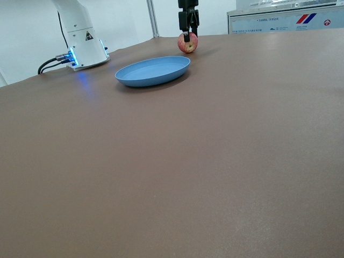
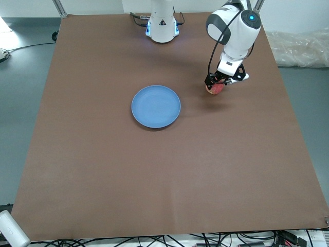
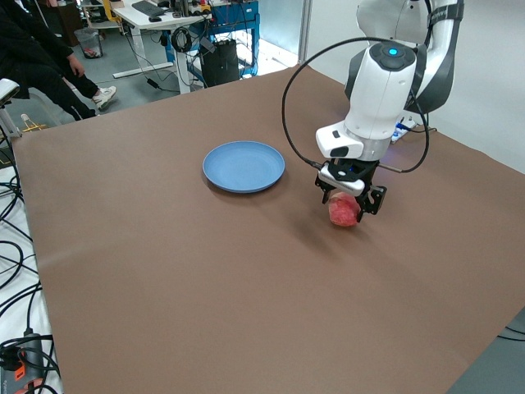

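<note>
A red apple [image 2: 216, 88] rests on the brown table, right of and a little behind the blue plate [image 2: 156, 106]. My gripper [image 3: 346, 202] is down around the apple [image 3: 344, 215], its black fingers at either side of the fruit's upper part. In the top view the black fingers hang over the apple [image 1: 187, 46], partly in front of it. I cannot tell whether they touch or grip it. The plate [image 1: 152, 70] is empty.
A white robot base [image 2: 162, 28] with cables stands at the back of the table [image 2: 169, 175]. The front and middle of the table are clear. A person [image 3: 45, 61] sits beyond the far edge in the right view.
</note>
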